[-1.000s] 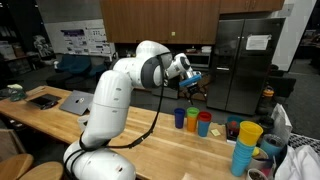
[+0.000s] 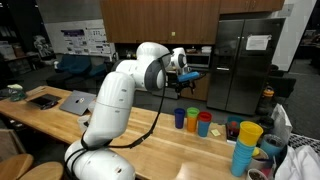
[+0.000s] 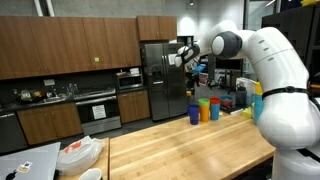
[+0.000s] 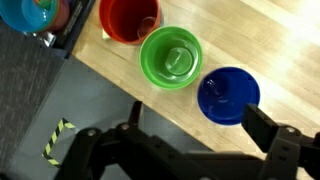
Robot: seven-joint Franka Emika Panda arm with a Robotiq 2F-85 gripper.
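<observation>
A blue cup [image 4: 228, 96], a green cup [image 4: 171, 57] and a red cup [image 4: 128, 19] show from above in the wrist view, forming a slanting row. No contents show inside the blue one. Exterior view 1 has the same blue cup [image 2: 179, 118], green cup [image 2: 192, 119] and red cup [image 2: 204, 123] upright at the table's far side. My gripper [image 2: 186, 88] hangs above them, clear of their rims. Its fingers [image 4: 262, 127] are wide apart with nothing between them, and the blue cup appears just beyond the gap, towards the right finger.
To the right stand stacked blue cups [image 2: 242, 157], a yellow cup [image 2: 250, 132] and a light blue cup. A white bag [image 2: 300, 160] lies at the right edge. Bare wooden tabletop [image 2: 165, 155] spreads in front of the cups.
The arm's far end has shifted slightly and the gripper hangs a little higher and turned. The cups have stayed in place.
</observation>
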